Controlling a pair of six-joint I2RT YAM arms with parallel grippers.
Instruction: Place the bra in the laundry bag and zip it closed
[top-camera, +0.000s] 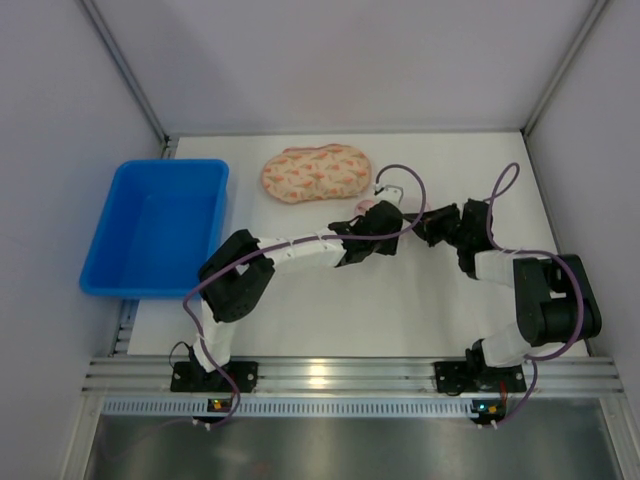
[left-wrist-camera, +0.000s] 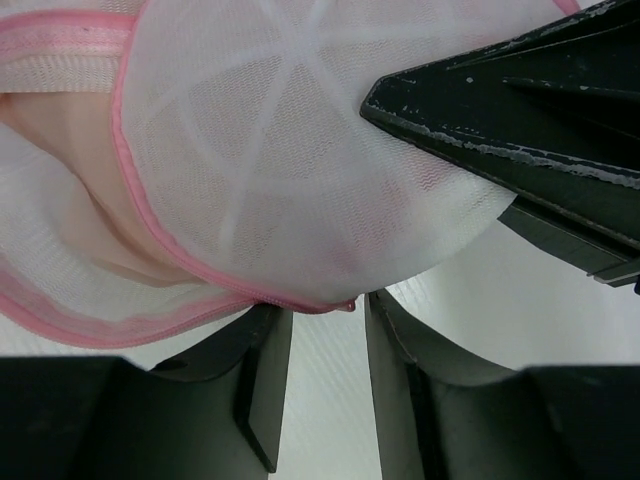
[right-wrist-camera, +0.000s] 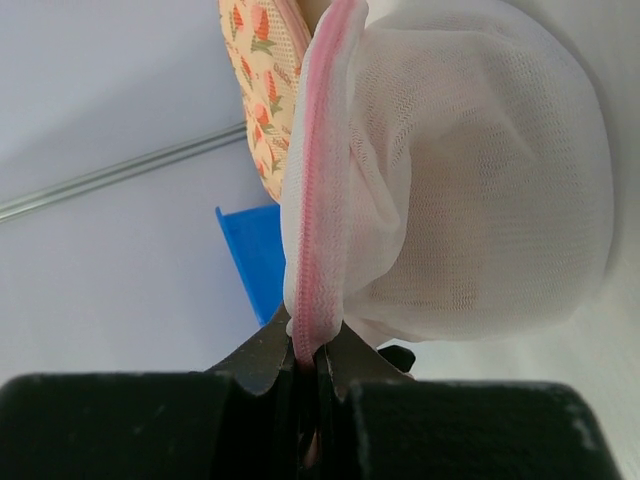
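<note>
The white mesh laundry bag (left-wrist-camera: 300, 140) with pink trim fills most of the left wrist view, beige fabric (left-wrist-camera: 110, 190) showing in its folds. My left gripper has its fingers part open at the bag's pink edge, near a small pink tab. In the right wrist view my right gripper is shut on the bag's pink zipper edge, which rises from the fingers with the white mesh (right-wrist-camera: 480, 190) hanging beside it. In the top view both grippers meet right of centre, largely hiding the bag.
A strawberry-patterned cloth pouch (top-camera: 315, 172) lies at the back of the white table (top-camera: 330, 325). A blue bin (top-camera: 150, 225) stands at the left. The front middle of the table is clear.
</note>
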